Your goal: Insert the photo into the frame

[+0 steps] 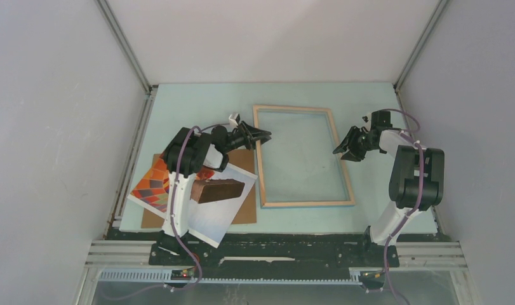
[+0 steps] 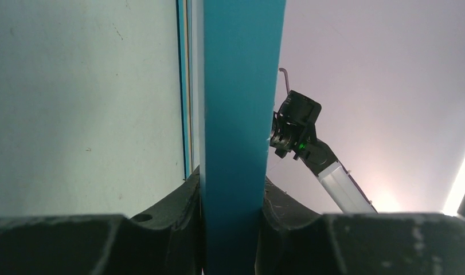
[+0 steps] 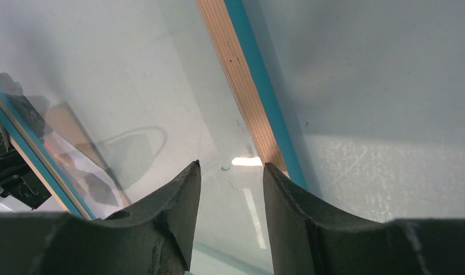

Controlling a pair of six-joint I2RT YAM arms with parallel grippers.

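Note:
The wooden photo frame (image 1: 307,204), with blue-green outer sides, lies right of centre in the top view and surrounds a clear pane (image 1: 302,159). My left gripper (image 1: 267,135) is shut on its left side; in the left wrist view the blue-green side (image 2: 238,114) runs between the fingers. By the frame's right side is my right gripper (image 1: 339,152), its fingers apart. The right wrist view has that wooden side (image 3: 247,91) just beyond the fingertips, not clasped. A colourful photo (image 1: 232,190) with a balloon-like pattern lies lower left, partly covered by the left arm.
Beneath the photo a brown board (image 1: 246,213) sticks out, close to the frame's left side. The pale table (image 1: 204,101) is clear behind the frame, and a strip in front of it is free too. Walls stand at the back and both sides.

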